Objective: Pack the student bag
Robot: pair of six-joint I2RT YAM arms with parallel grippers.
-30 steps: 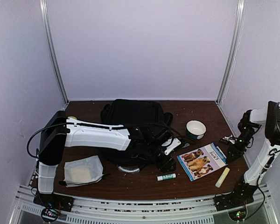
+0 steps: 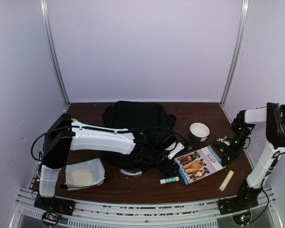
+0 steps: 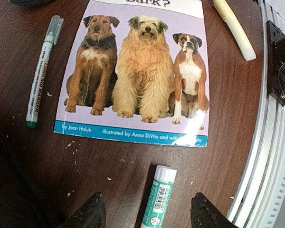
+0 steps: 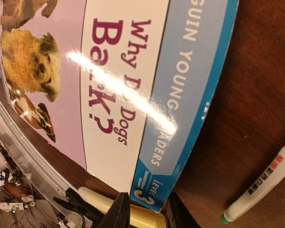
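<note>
A picture book with dogs on its cover (image 2: 198,165) lies right of centre in the top view. My right gripper is shut on one corner of it, at the title end. A glue stick (image 3: 158,199) with a white cap lies near the front, below the book. Over it, my left gripper is open, its fingers apart on either side and nothing held. The black bag (image 2: 137,114) rests at the back centre, partly hidden by my left arm. A green marker (image 3: 40,76) is beside the book.
A yellow stick (image 2: 226,180) lies near the front right. Behind the book stands a white-and-dark bowl (image 2: 199,131). At the front left is a pale pouch (image 2: 84,175). Another green-tipped marker (image 4: 261,185) lies beyond the book's title end.
The right gripper and the book have shifted left and slightly turned, so the book is closer to the left gripper. The left arm has moved only a little to the right.
</note>
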